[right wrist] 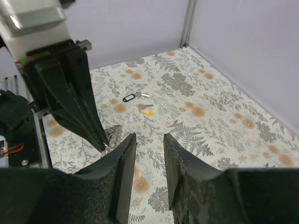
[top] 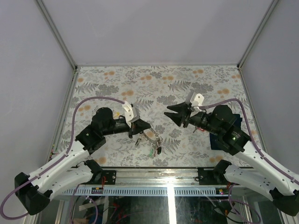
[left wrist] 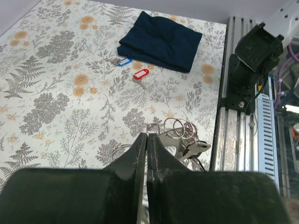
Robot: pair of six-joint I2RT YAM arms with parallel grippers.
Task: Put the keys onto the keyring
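In the left wrist view, a metal keyring (left wrist: 183, 135) with several thin rings and a flat clasp-like body hangs at the tips of my left gripper, which is shut on a thin part of it. From above, the keyring (top: 153, 136) dangles just below those fingertips. My right gripper is apart from it, open and empty. On the table lie a blue-tagged key (left wrist: 125, 61) and a red-tagged key (left wrist: 141, 74), and elsewhere a black-tagged key (right wrist: 129, 98) and a yellow-tagged key (right wrist: 146, 112). Exactly which part is pinched is hidden.
A folded navy cloth (left wrist: 159, 43) lies at the table's right side, partly under my right arm from above. Walls enclose the back and sides, and a metal rail (top: 154, 172) runs along the front. The patterned table (top: 140, 88) is bare toward the back.
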